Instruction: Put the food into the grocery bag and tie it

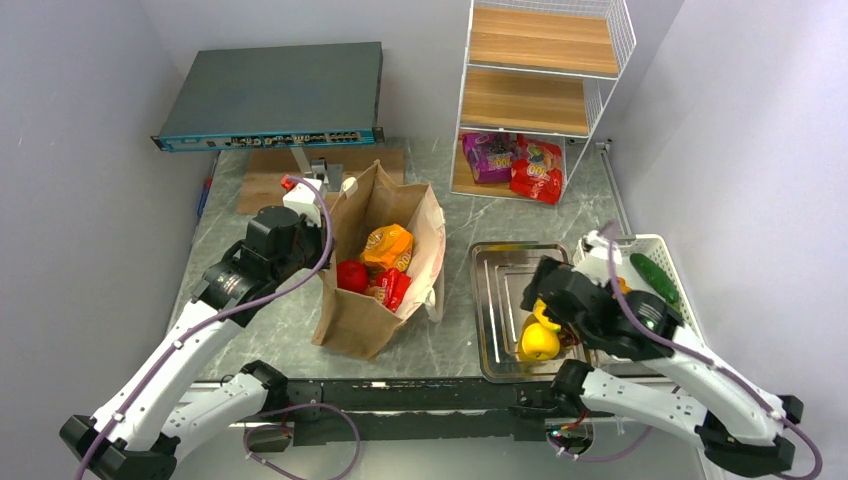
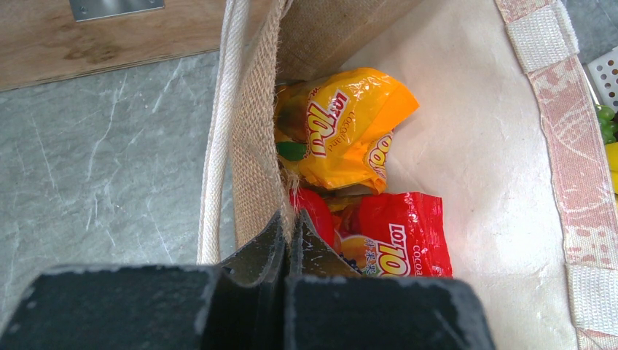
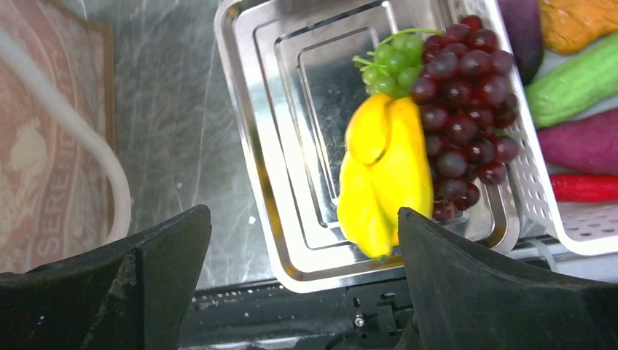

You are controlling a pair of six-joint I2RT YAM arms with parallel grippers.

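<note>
The brown grocery bag (image 1: 352, 322) stands with its mouth spread. My left gripper is shut on the bag's left edge (image 2: 256, 189). Inside lie an orange Lotzoo snack bag (image 2: 350, 131), a red snack bag (image 2: 408, 226) and a round red item (image 2: 316, 214), partly hidden. My right gripper is open above the metal tray, nothing held between its fingers. Below it in the right wrist view are yellow fruit (image 3: 408, 160), dark red grapes (image 3: 466, 109) and green grapes (image 3: 394, 64).
The metal tray (image 3: 251, 138) sits right of the bag. Beside it a white basket (image 3: 536, 182) holds an eggplant, a cucumber (image 3: 576, 84) and a red pepper (image 3: 583, 187). Purple (image 1: 489, 157) and red (image 1: 537, 170) snack bags rest on the rack's lowest shelf. Counter between bag and tray is clear.
</note>
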